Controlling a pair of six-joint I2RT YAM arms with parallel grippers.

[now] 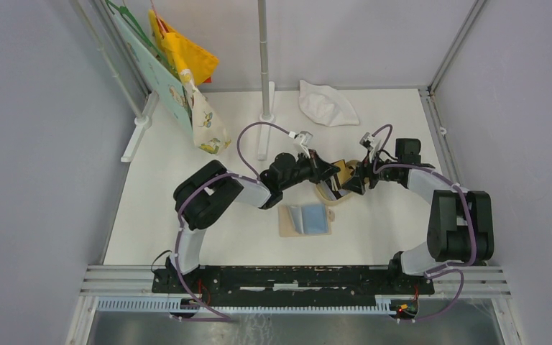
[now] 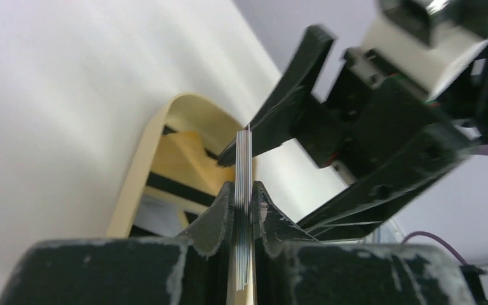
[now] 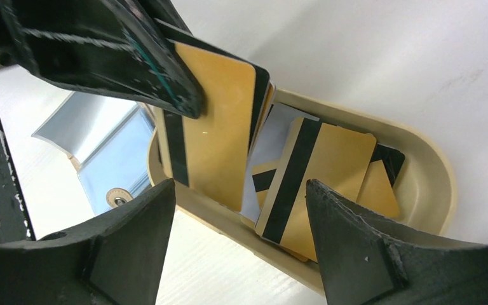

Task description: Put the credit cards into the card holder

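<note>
A gold card with black stripes (image 3: 219, 127) is pinched in my left gripper (image 1: 323, 171), which is shut on it. In the left wrist view the held card (image 2: 244, 203) shows edge-on between the fingers, above the oval tray (image 2: 136, 181). My right gripper stands open over the tray, nothing gripped between its fingers. Below it, more gold cards (image 3: 324, 184) with black stripes lie overlapping in the tray (image 3: 441, 190). The card holder (image 1: 309, 219), with blue and pale flaps, lies open on the table left of and nearer than the tray.
A folded white cloth (image 1: 327, 104) lies at the back of the table. On the left stand a white pole (image 1: 264, 65) and hanging cloths (image 1: 187, 65). Both grippers are close together over the tray. Bare table lies at the front right.
</note>
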